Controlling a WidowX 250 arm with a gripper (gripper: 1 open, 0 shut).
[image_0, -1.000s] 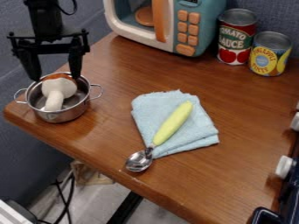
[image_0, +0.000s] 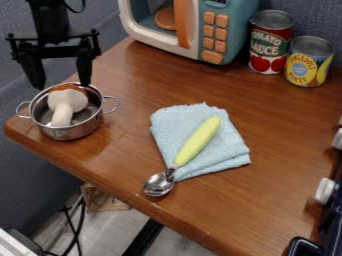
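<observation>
The black gripper (image_0: 60, 76) is at the upper left, open, with its fingers above a steel pot (image_0: 83, 123). A pale mushroom-like object (image_0: 64, 104) rests inside the pot. A folded light-blue cloth (image_0: 227, 152) lies mid-table, with a yellow object (image_0: 199, 139) on it and a metal spoon head (image_0: 159, 183) at its lower-left edge.
A toy microwave (image_0: 214, 30) stands at the back, beside a tomato can (image_0: 269, 45) and a yellow can (image_0: 307, 65). A dark appliance (image_0: 325, 220) borders the right edge. The table between pot and cloth is clear.
</observation>
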